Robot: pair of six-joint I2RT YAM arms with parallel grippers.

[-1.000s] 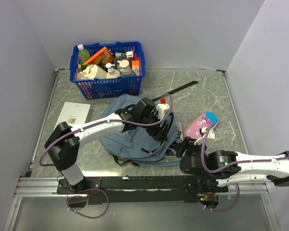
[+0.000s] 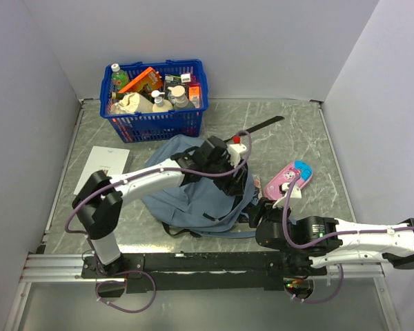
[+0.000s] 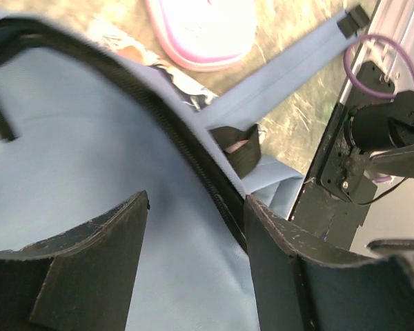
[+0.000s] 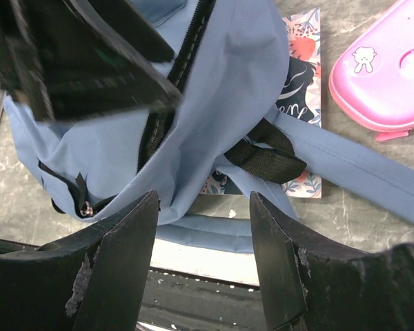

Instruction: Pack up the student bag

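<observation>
The blue-grey bag (image 2: 193, 200) lies spread on the table, its dark zipper edge (image 3: 193, 152) lifted along the right side. Over that edge stands my left gripper (image 2: 237, 187), open. In the left wrist view, one fingertip (image 3: 252, 210) is right at the zipper edge, and bag cloth lies below the gap. My right gripper is open too, over the bag's front right corner, with nothing held between its fingers. A pink pencil case (image 2: 288, 181) rests on the table to the right. Partly hidden under the bag is a patterned book or folder (image 4: 303, 183).
A blue basket (image 2: 155, 125) full of bottles and packages stands at the back left. A white flat book (image 2: 103, 162) lies at the left. One black strap (image 2: 262, 125) stretches behind the bag. Bare table shows at the back right.
The left gripper shifted slightly right over the bag's right edge. The right arm moved slightly left. The pencil case has not moved.
</observation>
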